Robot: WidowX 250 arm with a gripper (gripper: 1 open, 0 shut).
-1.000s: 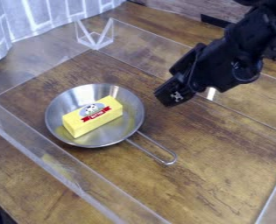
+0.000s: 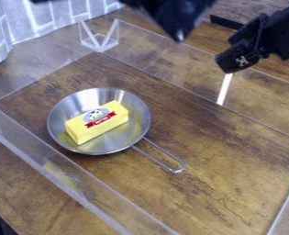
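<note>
A yellow box [image 2: 89, 122] with a cow logo and red banner lies in a small steel pan [image 2: 118, 140] on the wooden table, its wire handle pointing to the lower right. The black gripper [image 2: 239, 55] is at the upper right, raised and well apart from the pan. Its fingers are dark and blurred, so their opening is unclear.
Clear plastic walls run along the left and back of the wooden surface [image 2: 227, 165]. A small clear stand [image 2: 99, 37] is at the back left, near a white curtain [image 2: 18, 27]. The table right of the pan is bare.
The gripper has moved up and to the right, away from the pan. The pan and yellow box have not moved.
</note>
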